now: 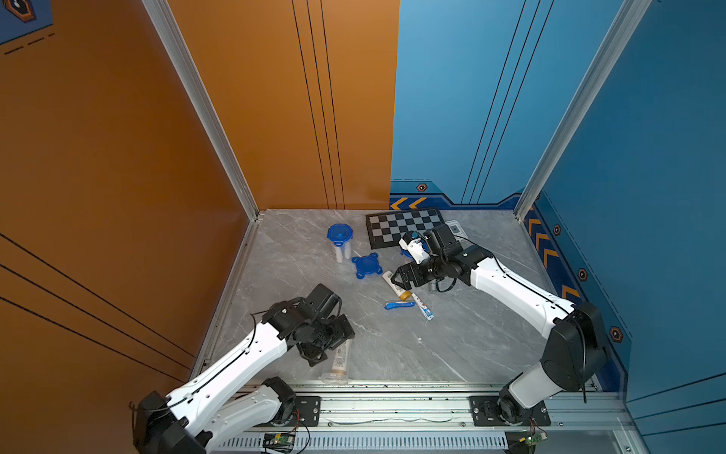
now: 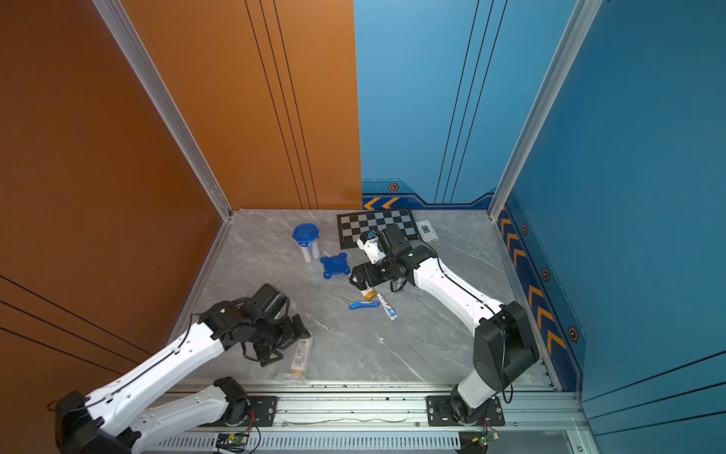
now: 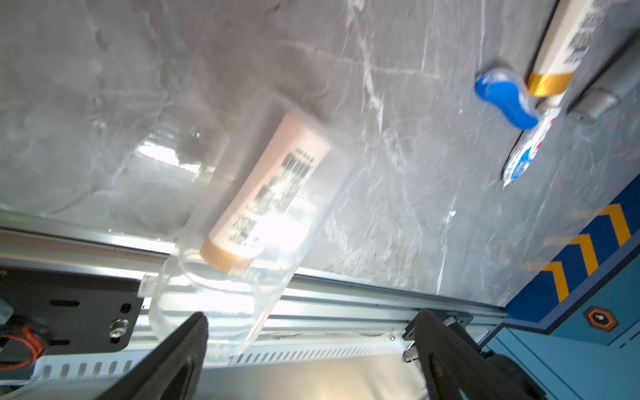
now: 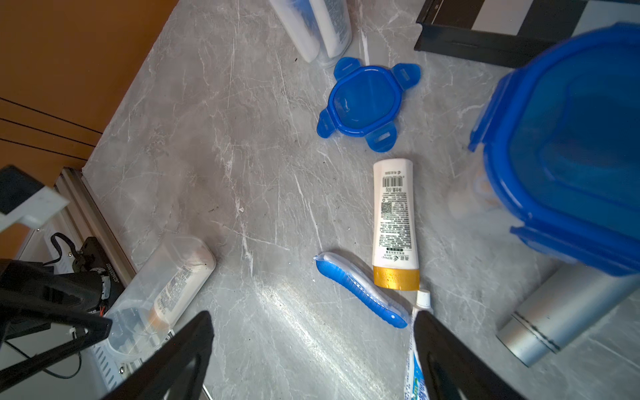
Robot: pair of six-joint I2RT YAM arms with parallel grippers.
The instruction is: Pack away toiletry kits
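Note:
A clear container [image 4: 130, 330] with a white and orange tube [image 3: 266, 190] inside lies on its side by the table's front edge. Above it hangs my left gripper [image 1: 326, 349], open and apart from it. My right gripper [image 2: 358, 283] stands open over the middle, nothing between its fingers. Below it in the right wrist view lie a white gold-capped tube [image 4: 394, 223], a blue toothbrush holder [image 4: 360, 286] and a small toothpaste tube [image 4: 416, 360]. A loose blue lid [image 4: 363, 100] rests flat beyond them. Another blue-lidded container [image 4: 573, 140] stands at right.
One more blue-lidded container [image 1: 339, 234] stands at the back left with white items inside. A checkered board [image 2: 378, 221] and a calculator-like device [image 2: 427, 230] lie at the back. A silver cylinder [image 4: 566, 313] lies at right. The front right table is bare.

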